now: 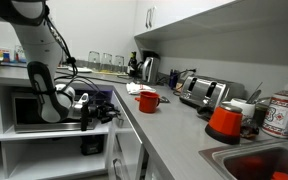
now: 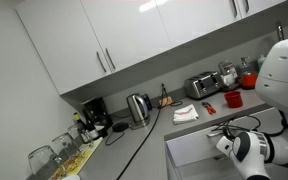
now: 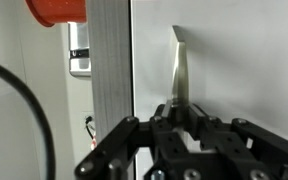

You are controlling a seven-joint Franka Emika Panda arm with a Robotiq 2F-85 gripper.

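In the wrist view, a slim metal handle (image 3: 180, 68) stands out from a white cabinet front (image 3: 244, 60). My gripper is shut on this handle, its dark fingers meeting around the near end. Exterior view 1 has the gripper (image 1: 112, 114) low at the cabinet front, below counter height, with the arm reaching in from the left. From exterior view 2 the arm (image 2: 249, 150) bends down before the cabinets, and the grip itself is too small to make out.
The grey counter (image 1: 169, 125) runs above the cabinet front, its edge (image 3: 112, 60) close beside the gripper. A red mug (image 1: 149, 101) stands near that edge. Farther along are a toaster (image 1: 204, 92) and a red-orange kettle-like item (image 1: 224, 123). Open shelves (image 1: 49, 155) lie under the arm.
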